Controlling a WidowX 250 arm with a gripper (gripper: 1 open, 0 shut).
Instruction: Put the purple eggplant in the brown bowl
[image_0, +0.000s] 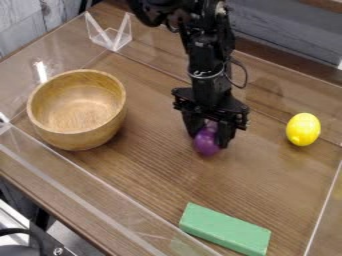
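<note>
The purple eggplant is near the middle of the wooden table, its rounded end showing below my gripper. The black fingers come down around its upper part and hide that end of it. From this angle I cannot tell whether they press on it or stand apart from it. The brown bowl, round and empty, is to the left of the gripper, with clear table between them.
A yellow object like a lemon lies at the right. A green block rests at the front. Behind the bowl stands a clear wire-like holder. Bare table lies between the bowl and the green block.
</note>
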